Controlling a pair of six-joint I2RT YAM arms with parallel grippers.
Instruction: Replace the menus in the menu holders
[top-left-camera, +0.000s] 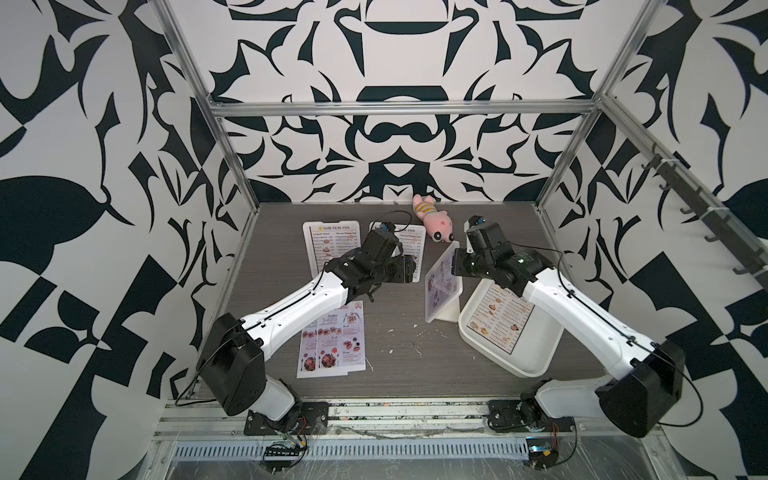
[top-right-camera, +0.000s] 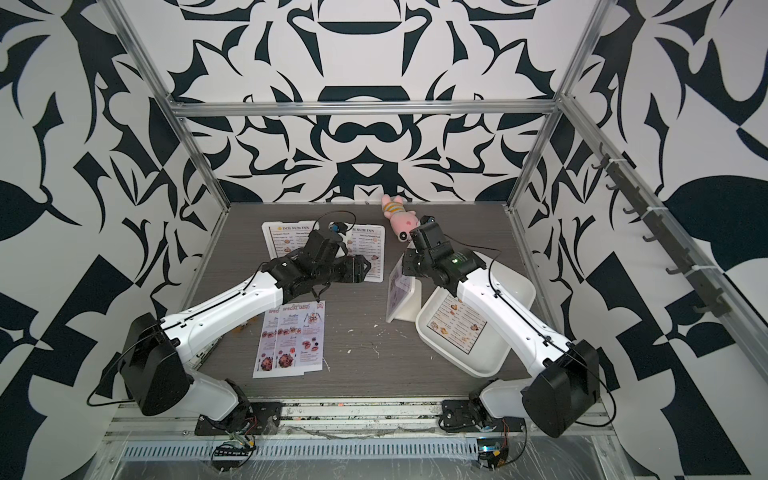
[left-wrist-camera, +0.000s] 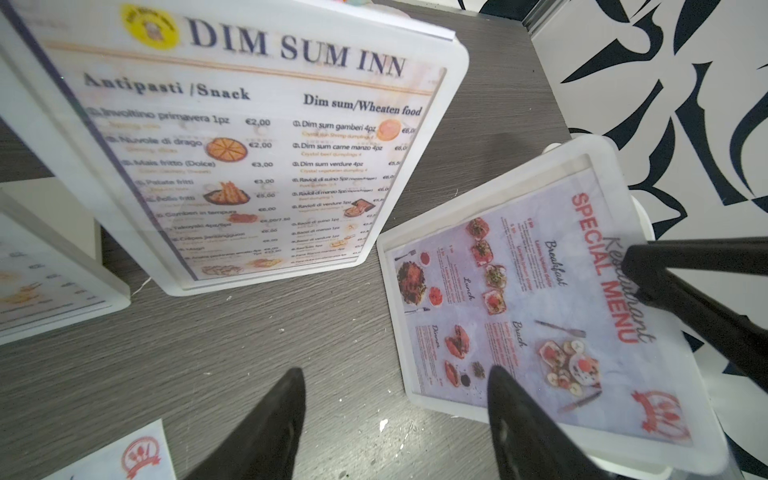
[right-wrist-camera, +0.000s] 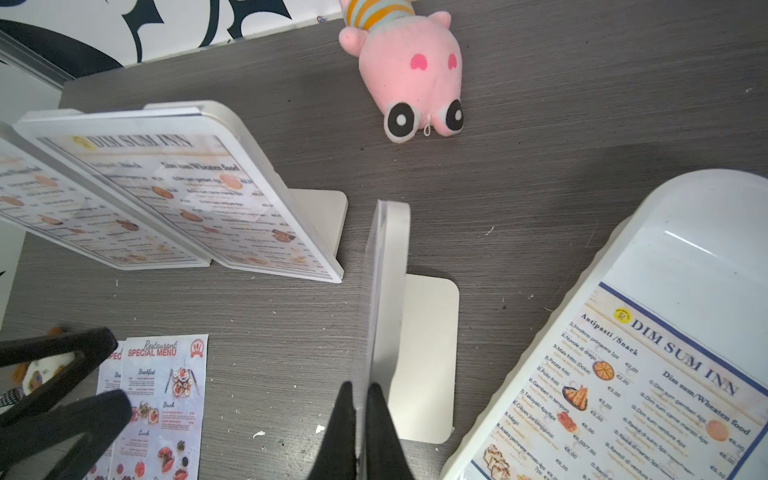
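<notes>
My right gripper is shut at the top edge of an upright menu holder (right-wrist-camera: 388, 296). That holder shows a purple SPECIAL MENU sheet (left-wrist-camera: 520, 304) in the left wrist view. My left gripper hangs open, nothing between its fingers, facing the holders. Two holders with DIM SUM INN menus (left-wrist-camera: 264, 160) stand at the back left (top-left-camera: 331, 240). Special menu sheets (top-left-camera: 331, 340) lie at the front left. A DIM SUM INN sheet (right-wrist-camera: 616, 400) lies in the white tray (right-wrist-camera: 696, 224).
A pink plush toy (right-wrist-camera: 408, 72) lies at the back of the table behind the holders. The tray takes up the right side. The middle front of the table is clear apart from small scraps.
</notes>
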